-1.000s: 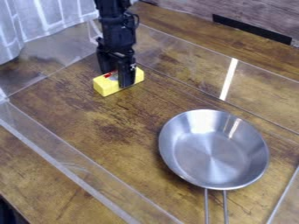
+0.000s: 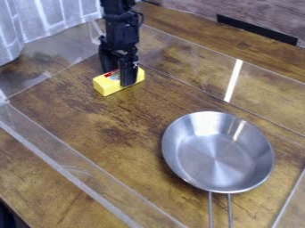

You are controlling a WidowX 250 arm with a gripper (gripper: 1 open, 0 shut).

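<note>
A black robot gripper (image 2: 118, 69) reaches down from the top onto a small yellow block (image 2: 107, 85) with red and light bluish markings on its top, on the wooden table at upper left. The gripper is open, its dark fingers over and around the block; whether they touch it is hard to tell.
A steel pan (image 2: 217, 151) with its handle toward the near edge fills the lower right. A white checked curtain hangs at the upper left. The table's middle and back right are clear, with pale edges and glare of plastic sheets along it.
The gripper has shifted very slightly at the block; the block has shifted slightly to the left, and the pan looks the same.
</note>
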